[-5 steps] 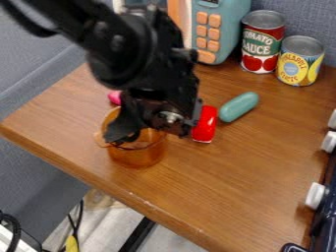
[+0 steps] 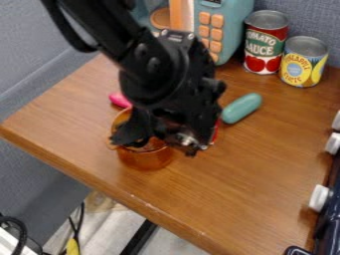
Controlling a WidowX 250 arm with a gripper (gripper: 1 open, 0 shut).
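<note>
My black gripper (image 2: 166, 127) is low over an orange translucent pot (image 2: 143, 155) on the wooden table, covering much of it. A red object behind the gripper shows only as a sliver near its right side. A teal cylinder (image 2: 242, 108) lies just right of the gripper, and a pink object (image 2: 118, 99) lies behind it on the left. Whether the fingers hold anything is hard to tell.
A tomato can (image 2: 265, 43) and a yellow can (image 2: 303, 63) stand at the back right beside a toy microwave (image 2: 213, 25). A dark appliance with white knobs (image 2: 325, 209) borders the right edge. The table's front is clear.
The gripper has shifted slightly right, now hiding most of the red object that showed beside it earlier.
</note>
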